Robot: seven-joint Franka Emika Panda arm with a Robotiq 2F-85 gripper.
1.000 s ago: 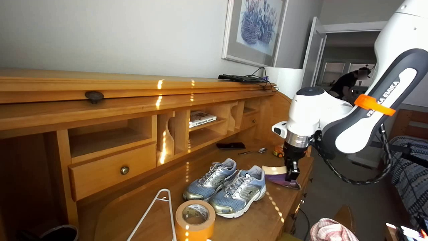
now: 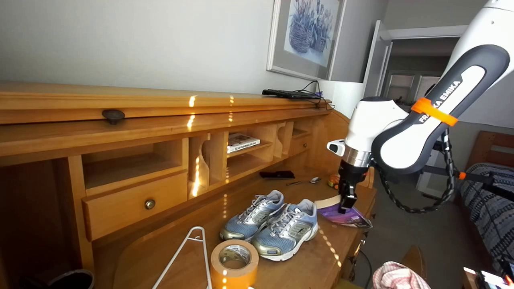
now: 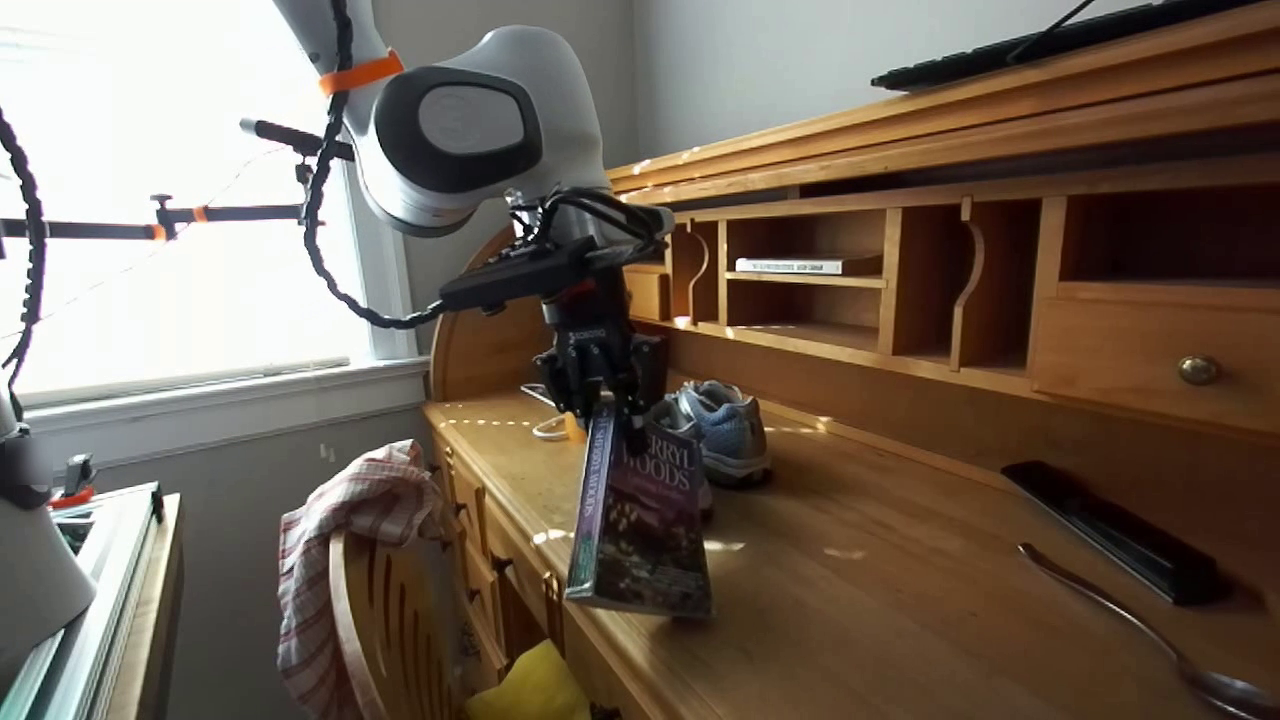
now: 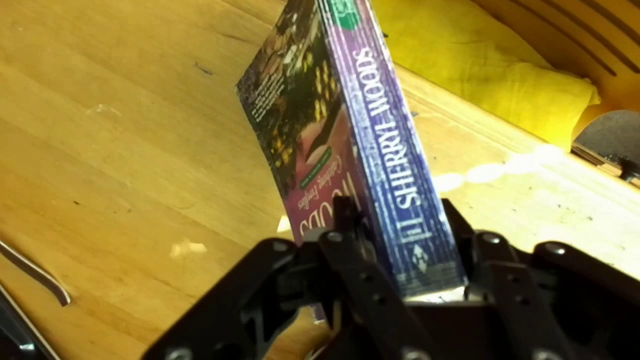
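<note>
A thick purple paperback (image 4: pixel 390 144), its spine lettered "Sherryl Woods", is pinched at one end between the dark fingers of my gripper. In exterior view 2 the book (image 3: pixel 648 528) slants down from the gripper (image 3: pixel 620 414) near the desk's front edge, its cover turned to the camera. Exterior view 1 shows the same book (image 2: pixel 337 215) under the gripper (image 2: pixel 345 204), just right of the shoes. Whether its lower end touches the desk I cannot tell.
Blue-grey running shoes (image 2: pixel 289 228) stand close beside the book. A tape roll (image 2: pixel 234 262) and a white hanger (image 2: pixel 204 255) lie nearer. A spoon (image 3: pixel 1128 612) and a black case (image 3: pixel 1116 528) rest toward the back. One cubby holds a white book (image 2: pixel 242 142).
My gripper has shifted slightly left and upward in exterior view 1. The book has tilted with it, more of its purple cover now showing.
</note>
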